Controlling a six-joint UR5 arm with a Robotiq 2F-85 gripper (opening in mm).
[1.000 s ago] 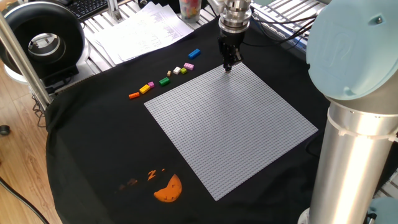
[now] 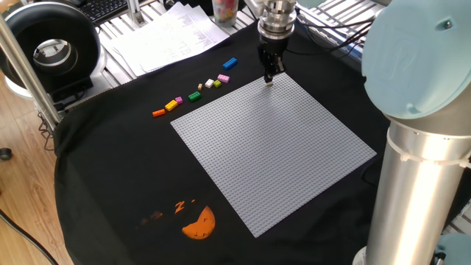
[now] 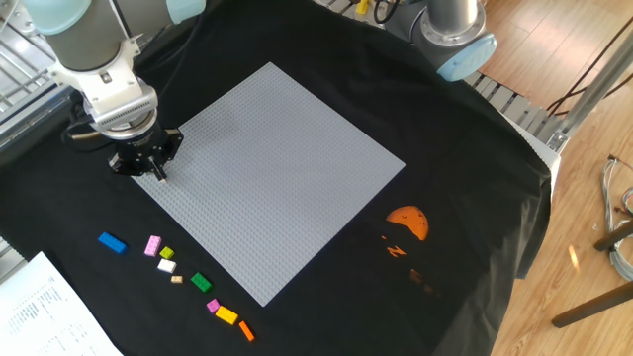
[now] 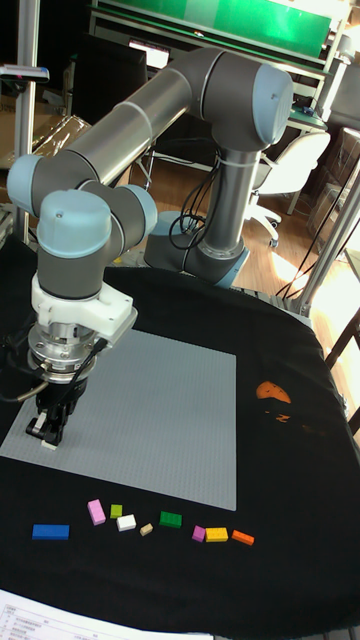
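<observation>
My gripper (image 2: 268,78) points down over the corner of the large grey baseplate (image 2: 272,147) nearest the blue brick. A small pale brick (image 2: 268,84) shows right under the fingertips, at the plate's surface. In exterior view 3 the pale brick (image 4: 50,445) shows as a light patch below the dark fingers (image 4: 53,429). Exterior view 2 has the gripper (image 3: 158,176) at the plate's left corner, with only a bright speck by the tips. The fingers are too small and dark to show whether they grip the brick or stand apart from it.
Loose bricks lie on the black cloth along one plate side: blue (image 4: 50,531), pink (image 4: 96,512), lime (image 4: 116,511), white (image 4: 127,523), tan (image 4: 147,529), green (image 4: 170,519), purple (image 4: 198,534), yellow (image 4: 216,534) and orange (image 4: 244,538). The rest of the plate is bare.
A second ago dark fingers covered the spot at the plate's corner. Now the pale brick shows below the fingertips, which sit slightly higher. The loose bricks have not moved.
</observation>
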